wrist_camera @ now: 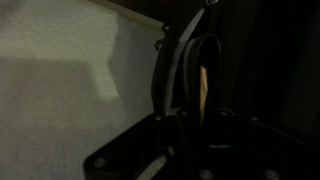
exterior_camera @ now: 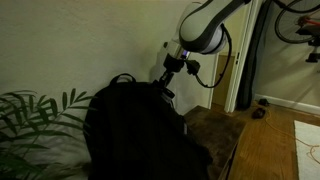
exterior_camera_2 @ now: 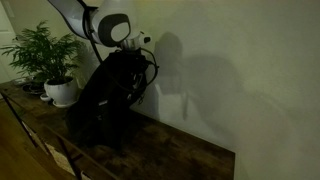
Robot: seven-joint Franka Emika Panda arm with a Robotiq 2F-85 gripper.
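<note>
A black backpack (exterior_camera: 135, 125) stands upright against the wall; in exterior view 2 the same backpack (exterior_camera_2: 105, 95) leans on the wooden bench. My gripper (exterior_camera: 166, 80) is at its top edge on the right side, angled down from the upper right. The fingers look shut on part of the backpack's top, though black on black hides exactly which part. In the wrist view, dark curved edges (wrist_camera: 207, 50) of the bag run up from my gripper, with a thin tan strip showing between them.
A potted fern (exterior_camera_2: 48, 52) in a white pot stands beside the bag. The wooden bench top (exterior_camera_2: 190, 150) is clear on the bag's other side. A pale wall (exterior_camera_2: 240, 70) rises close behind.
</note>
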